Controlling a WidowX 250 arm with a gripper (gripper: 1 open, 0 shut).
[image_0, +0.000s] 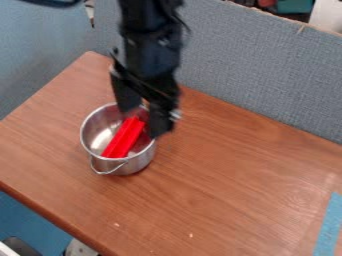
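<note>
A steel pot (100, 160) with a wire handle stands on the wooden table, left of centre. A bright red elongated object (123, 138) lies inside it. My dark gripper (144, 115) hangs over the pot's upper part, blurred, hiding part of the rim; whether anything is between its fingers cannot be seen.
The wooden table (247, 190) is clear to the right of the pot. A grey padded wall (247, 70) runs along the back, a blue one on the left. A light blue tape strip (326, 220) is at the right edge.
</note>
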